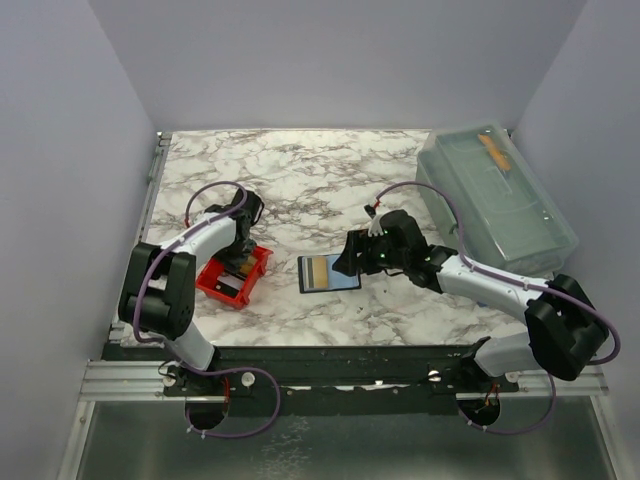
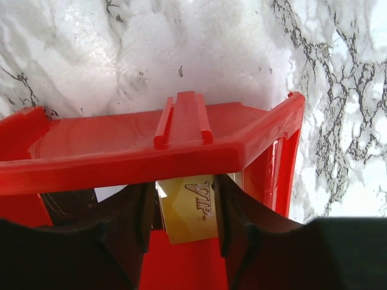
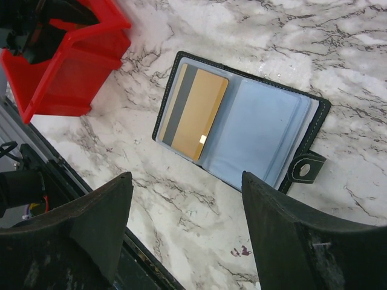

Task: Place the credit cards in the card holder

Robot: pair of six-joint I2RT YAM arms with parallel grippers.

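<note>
My left gripper reaches into the red box (image 1: 256,285) on the left; in the left wrist view a gold card (image 2: 187,217) marked VIP lies between or just behind its fingers, which are part open; contact is unclear. The card holder (image 1: 340,272), flat at the table's middle, has gold and grey cards (image 3: 199,106) on its left side and a blue sleeve on its right. My right gripper hangs open to the right of and near the holder, nothing between its fingers.
A translucent lidded bin (image 1: 510,200) stands at the back right. The marble table (image 1: 310,175) is clear behind the card holder and around its front.
</note>
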